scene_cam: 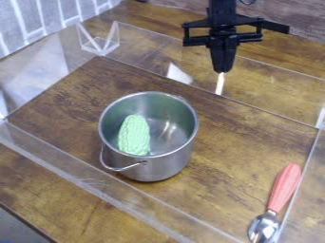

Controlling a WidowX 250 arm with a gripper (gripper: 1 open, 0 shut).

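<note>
A steel pot (172,157) with a wire handle sits at the centre-left of the wooden surface, a pale green corn-like object (133,135) inside it. My black gripper (221,66) hangs at the top, behind and to the right of the pot, its fingertips together with nothing visible between them. An ice cream scoop (279,199) with a pink handle lies at the lower right.
Clear plastic walls (38,142) border the wooden area. A small clear plastic piece stands at the back left. The middle right and left of the floor are bare.
</note>
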